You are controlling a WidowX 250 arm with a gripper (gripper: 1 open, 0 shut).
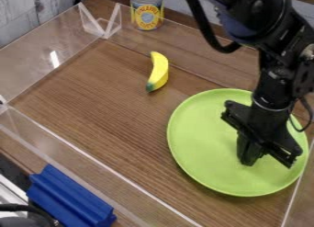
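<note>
My gripper (252,148) is low over the right half of a green plate (208,162), its black fingers reaching down to the plate's surface. The fingertips are close together, and nothing shows between them. The dark body of the gripper hides part of the plate beneath it. A yellow banana (159,71) lies on the wooden table, up and left of the plate.
A can with a yellow label (146,15) stands at the back. A blue rack (68,203) is at the lower left, outside a clear plastic wall. The table's left and middle are mostly bare.
</note>
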